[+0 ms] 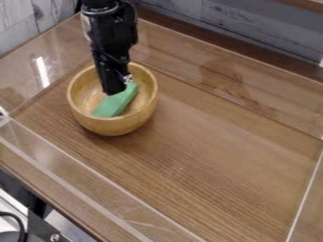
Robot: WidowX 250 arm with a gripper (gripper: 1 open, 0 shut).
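Note:
A yellow bowl (90,115) sits on the wooden table at the left, holding a green elongated object (113,107) that lies at a slant. My black gripper (116,78) reaches down from the top into the back part of the bowl, just above the green object's upper end. Whether its fingers are apart or closed is hard to make out at this size.
The wooden table (214,161) is clear across its middle and right. A pale wall runs along the back left, and a dark cable lies off the table's lower-left edge.

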